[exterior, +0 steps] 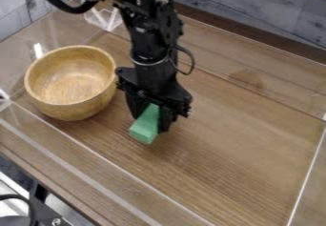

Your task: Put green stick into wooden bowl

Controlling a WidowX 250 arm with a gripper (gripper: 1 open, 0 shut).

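The green stick [144,132] points down toward the tabletop, its upper end between the fingers of my black gripper [152,113]. The fingers are shut on it. Whether its lower tip touches the table cannot be made out. To the left, apart from the stick, stands the round wooden bowl [71,109], its opening facing up and its inside looking empty. My gripper is just right of the bowl's rim and slightly nearer the camera.
Bare wooden table [235,154] stretches to the right and front. A clear plastic-looking object [105,18] lies behind the arm at the back. Black cables [26,206] run along the lower left edge.
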